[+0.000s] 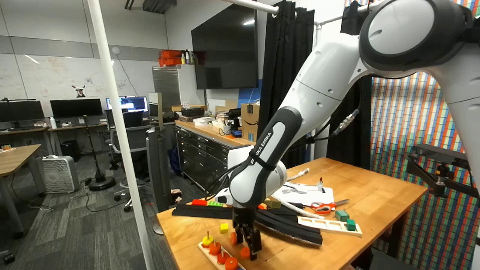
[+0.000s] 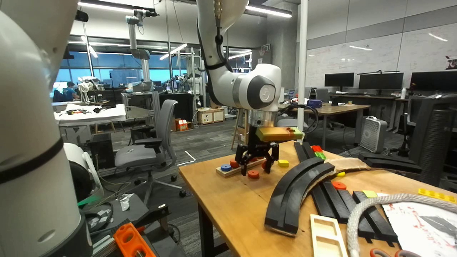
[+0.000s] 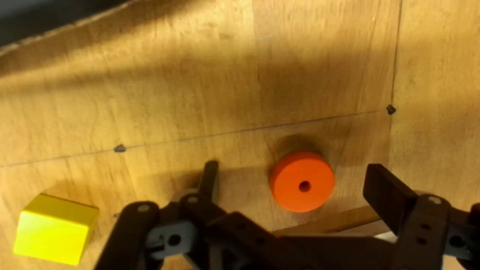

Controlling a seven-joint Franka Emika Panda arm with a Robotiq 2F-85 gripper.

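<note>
My gripper is open, pointing down low over the wooden table. An orange disc (image 3: 302, 181) with a centre hole lies flat between its spread fingers in the wrist view, apart from both. A second orange disc (image 1: 233, 238) shows beside the nearer-to-board finger in exterior view 1, partly covered and seemingly tilted; the gripper hides it in the wrist view. Close by lies the wooden peg board (image 1: 207, 252), bearing a yellow piece (image 1: 207, 240) and several orange-red pieces. In exterior view 2 a blue disc (image 2: 225, 167) sits at its end.
A yellow block (image 3: 56, 229) stands left of the gripper. Black curved track pieces (image 2: 295, 192) cross the table behind it. Farther off are a white rope (image 2: 357, 214), scissors (image 1: 323, 207) and a pale wooden tray (image 2: 327, 238). Bare table lies around the flat disc.
</note>
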